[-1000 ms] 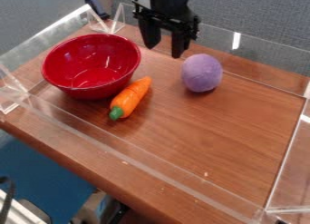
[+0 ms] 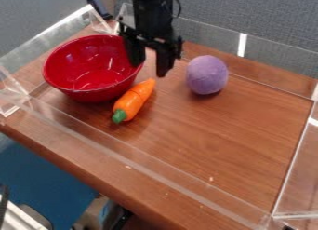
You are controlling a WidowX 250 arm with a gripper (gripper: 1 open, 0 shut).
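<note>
My black gripper [image 2: 149, 55] hangs open over the back right edge of a red bowl [image 2: 85, 74], its two fingers pointing down with nothing visible between them. An orange toy carrot [image 2: 136, 100] with a green top lies on the wooden table just right of the bowl, below the gripper. A purple ball-like object [image 2: 206, 74] sits further right, apart from both.
Clear plastic walls border the wooden table [image 2: 211, 150] on several sides. The front and right of the table are clear. A grey textured wall stands behind, and blue floor shows at lower left.
The gripper has come down and shifted left, away from the purple object toward the bowl and carrot. The objects on the table look unmoved.
</note>
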